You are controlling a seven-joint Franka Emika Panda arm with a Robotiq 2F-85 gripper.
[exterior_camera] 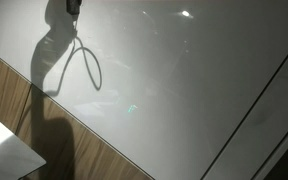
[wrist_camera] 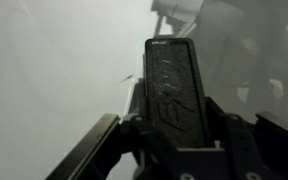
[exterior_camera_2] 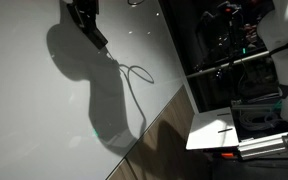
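Observation:
In the wrist view a black rectangular block (wrist_camera: 174,85) with faint raised marks stands between the fingers of my gripper, which is shut on it. The block points away from the gripper, over a pale surface. Exterior view 2 has the dark block (exterior_camera_2: 97,38) at the top, tilted, with the thin looped shadow of a cable on the surface below it. In exterior view 1 only a small dark part of the held block (exterior_camera: 73,6) shows at the top edge, the looped shadow of a cord (exterior_camera: 97,70) lying on the tabletop beneath. Most of the arm lies outside both exterior views.
The pale glossy tabletop (exterior_camera: 174,90) is largely bare, with the arm's shadow across it. Beyond its wooden edge (exterior_camera: 94,150) is a white panel (exterior_camera: 6,155). White equipment (exterior_camera_2: 284,75) and dark cables stand at the right in exterior view 2.

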